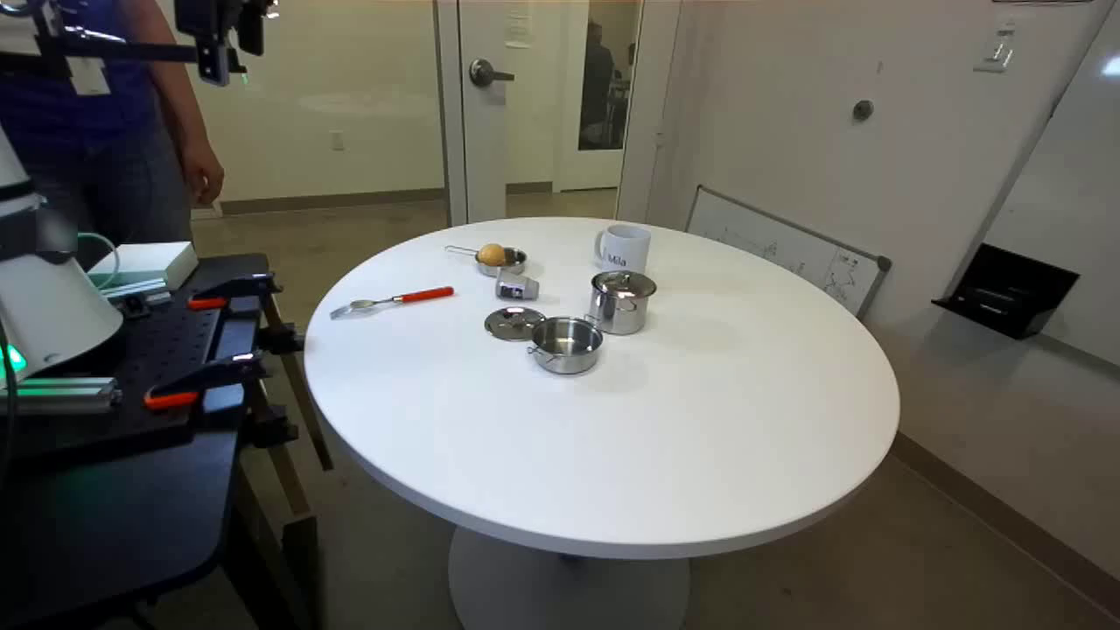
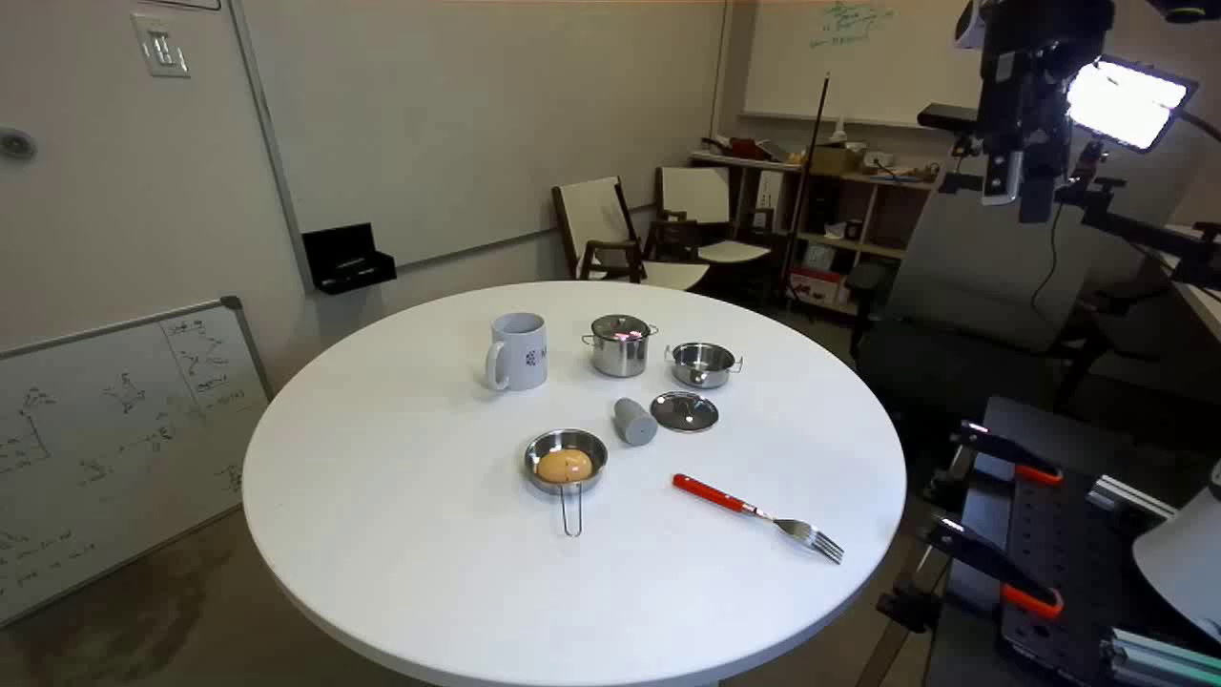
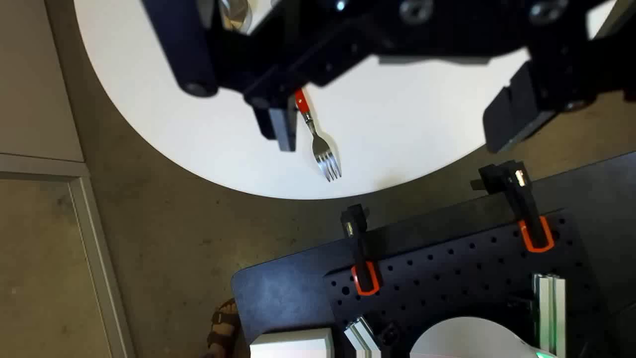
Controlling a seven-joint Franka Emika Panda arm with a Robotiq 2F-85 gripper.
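Note:
My gripper is high above the table edge, its two fingers spread wide with nothing between them. In the wrist view a fork [image 3: 325, 156] with a red handle lies on the table below, partly behind one finger. On the white round table stand a small pan [image 2: 566, 435] with a brown egg-shaped item [image 2: 564, 466] in it, a white mug [image 2: 524, 353], and a lidded steel pot [image 2: 620, 356] with something pink visible at its lid. An open steel pot [image 1: 567, 348], a loose lid [image 1: 514, 324] and a grey cylinder lying on its side [image 2: 634, 422] are close together.
Bare tabletop [image 1: 714, 441] stretches across the near half in exterior view 1. Black clamps [image 3: 358, 244] stand along the edge of the dark robot bench [image 3: 280, 286], with a floor gap before the table. A person [image 1: 115, 136] stands behind the arm.

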